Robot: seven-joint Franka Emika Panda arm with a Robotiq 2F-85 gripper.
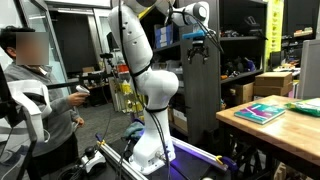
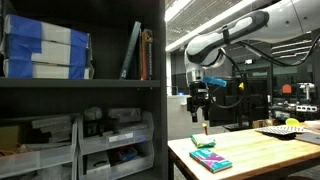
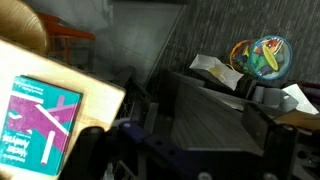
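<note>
My gripper (image 1: 197, 54) hangs high in the air in front of the dark shelving, left of the wooden table. Its dark fingers (image 3: 125, 140) stand apart in the wrist view, and nothing shows between them. A book with a teal and pink cover (image 1: 259, 113) lies flat near the table's edge; in the wrist view the same book (image 3: 38, 128) is at the left, away from the fingers. Behind it, in exterior view 2, sits a green-and-white item (image 2: 190, 140).
Dark shelves (image 2: 95, 84) with books and blue-white boxes (image 2: 45, 55) stand beside the table. A round container of colourful items (image 3: 262, 60) is below, at the wrist view's upper right. A person (image 1: 45, 105) stands at far left. Much of the tabletop is clear.
</note>
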